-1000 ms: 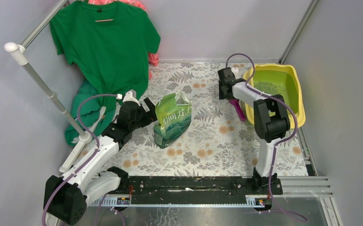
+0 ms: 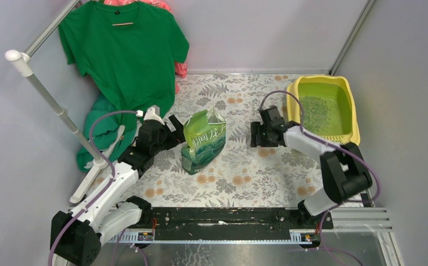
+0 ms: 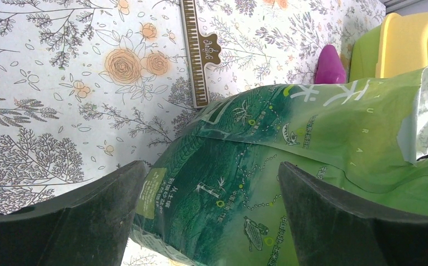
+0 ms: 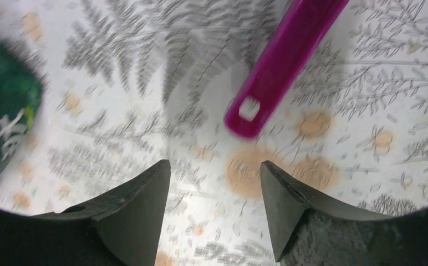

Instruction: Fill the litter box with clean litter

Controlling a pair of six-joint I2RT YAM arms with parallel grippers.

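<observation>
A green litter bag (image 2: 205,145) stands upright near the middle of the table, its torn top edge showing in the left wrist view. My left gripper is open at the bag's left side, its fingers apart in front of the printed plastic. Out over the table, between bag and litter box, is my right gripper, part open with nothing between its fingers. Ahead of it in the right wrist view lies a purple handle (image 4: 286,66). The yellow-green litter box (image 2: 351,108) at the right has some greenish litter (image 2: 316,113) on its floor.
A green shirt (image 2: 126,55) hangs from a white rack (image 2: 51,97) at the left. A ruler-like strip (image 3: 195,52) lies on the table in the left wrist view. Patterned table between bag and box is largely clear.
My right gripper has moved toward the table's front and over the purple handle, which showed beside it before. The right arm has swung off the litter box. Bag and left arm are unmoved.
</observation>
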